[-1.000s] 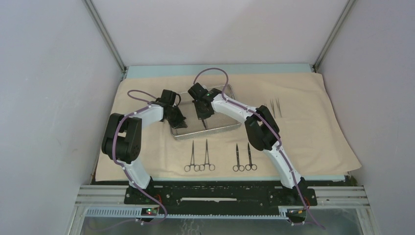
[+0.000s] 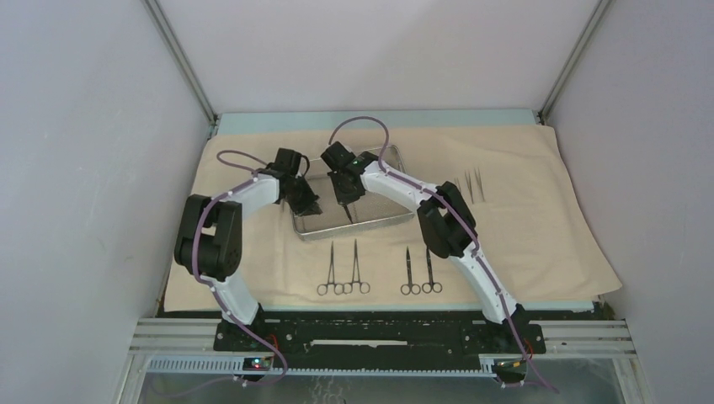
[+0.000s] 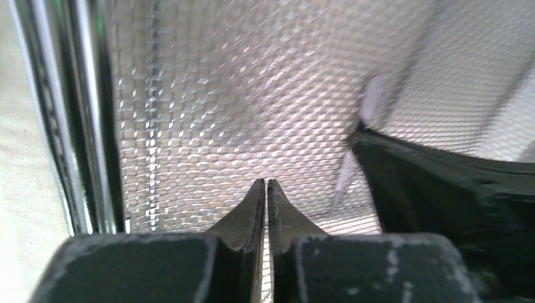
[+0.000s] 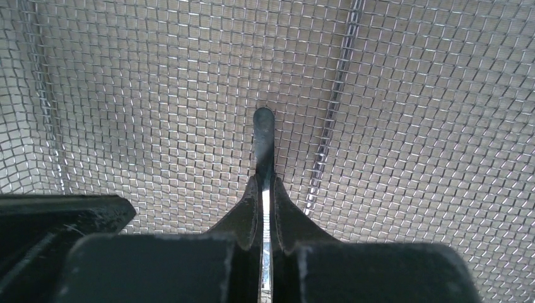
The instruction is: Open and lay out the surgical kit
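A wire-mesh tray (image 2: 354,226) stands at the middle of the mat. Inside it lies a slim, flat instrument (image 4: 264,136), dark at its rounded end and bright farther along. My right gripper is shut around this instrument's middle, with the bright strip showing between the fingers. Over the left part of the tray hangs my left gripper, its fingertips close together with a narrow gap and nothing seen between them. The right gripper's dark finger (image 3: 391,158) crosses the instrument (image 3: 372,98) in the left wrist view.
Two clamp-like tools (image 2: 357,273) and two scissors (image 2: 409,273) lie in front of the tray. Several thin tools (image 2: 479,185) rest at its right. Bare cloth (image 2: 539,244) spreads over the right side. The two grippers are close together.
My right gripper has shifted slightly left, and the instrument's visible end has shifted left too. The left gripper has moved a little up and toward the back. The laid-out tools are unmoved.
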